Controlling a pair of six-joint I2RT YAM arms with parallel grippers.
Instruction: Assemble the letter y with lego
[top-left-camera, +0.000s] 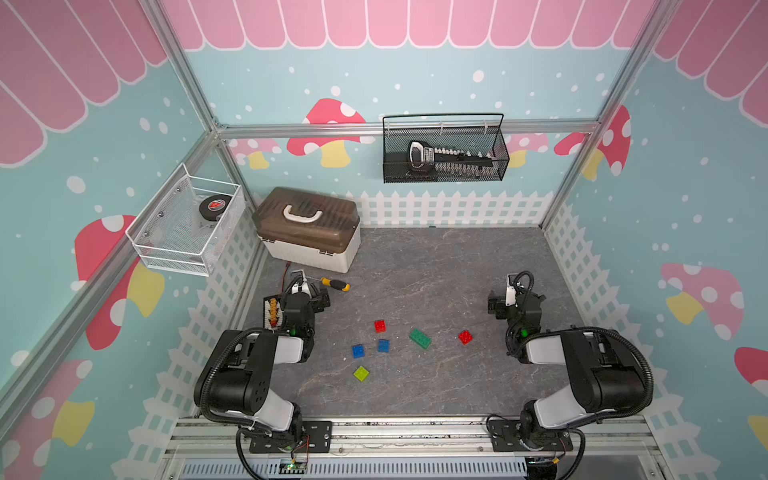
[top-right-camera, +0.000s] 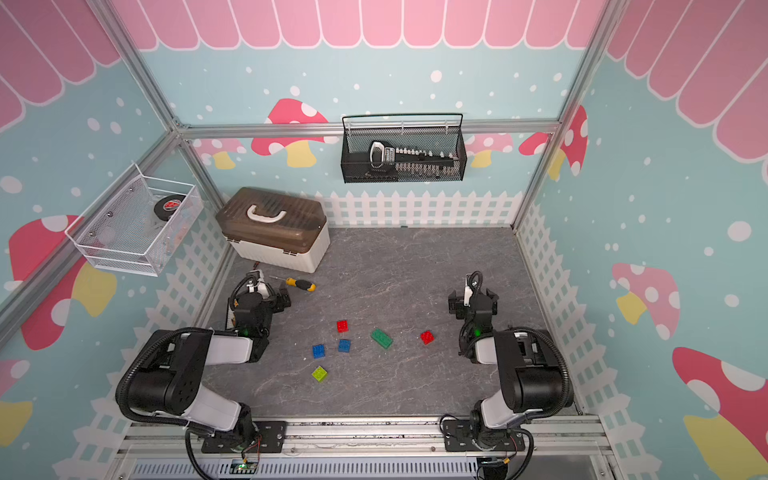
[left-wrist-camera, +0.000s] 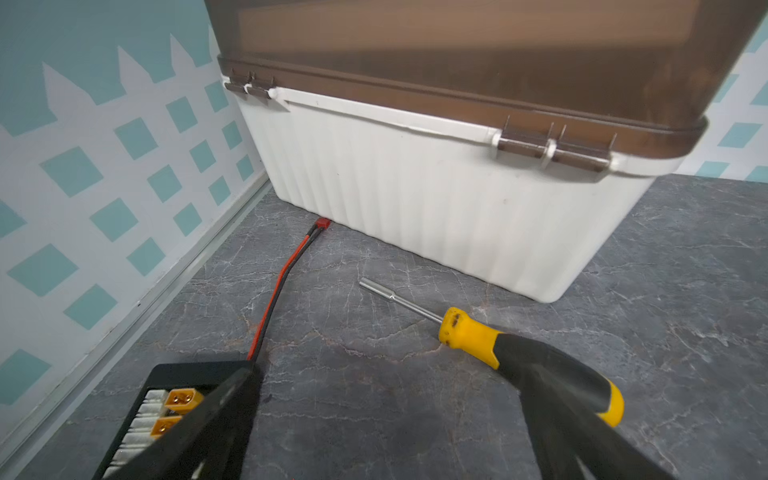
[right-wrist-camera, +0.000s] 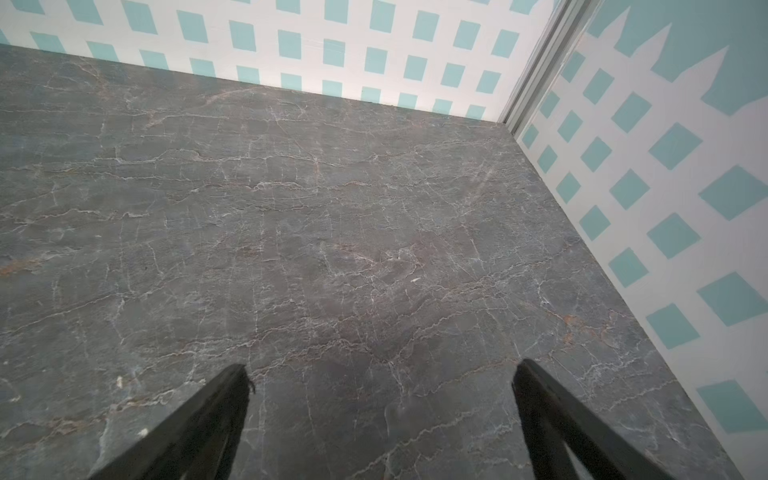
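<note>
Loose lego bricks lie apart from each other on the middle of the table. In the top left view these are a red brick (top-left-camera: 380, 326), a green longer brick (top-left-camera: 420, 338), a second red brick (top-left-camera: 465, 337), a blue brick (top-left-camera: 358, 350), another blue brick (top-left-camera: 384, 345) and a lime brick (top-left-camera: 361, 373). My left gripper stands open to the left of the bricks, facing the toolbox, its fingers empty. On the right side my right gripper is also open, with only bare table between its fingers.
A brown-lidded toolbox (top-left-camera: 308, 228) stands at the back left. A yellow-black screwdriver (left-wrist-camera: 552, 372) and a black connector board (left-wrist-camera: 172, 400) with a red-black cable (left-wrist-camera: 280, 280) lie near my left gripper. The table's back right (right-wrist-camera: 360, 216) is clear.
</note>
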